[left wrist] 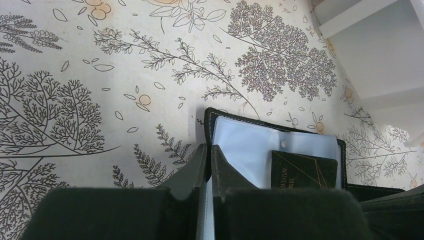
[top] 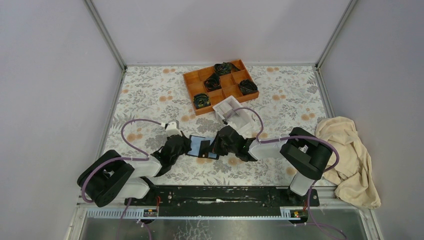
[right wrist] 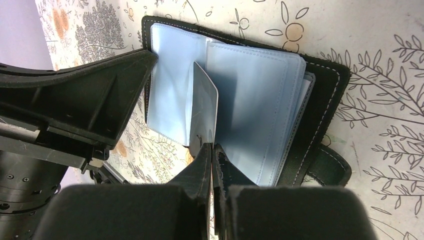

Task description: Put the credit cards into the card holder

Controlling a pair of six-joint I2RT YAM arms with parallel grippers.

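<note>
The open card holder (right wrist: 246,95), black outside with light-blue sleeves, lies flat at the front centre of the table. A dark card stands tilted by its middle fold; the left wrist view shows the same dark card (left wrist: 304,171) with thin gold lines. My right gripper is shut, its tips at the card's near end; whether the card's thin edge sits between them is unclear. At the holder's left edge, my left gripper is shut on the black border. In the top view both grippers largely cover the holder's ends.
A white box (top: 234,112) stands just behind the holder, close to the right arm. Behind it is a brown compartment tray (top: 196,90) with several dark rolled items. A beige cloth (top: 347,160) lies at the far right. The table's back left is clear.
</note>
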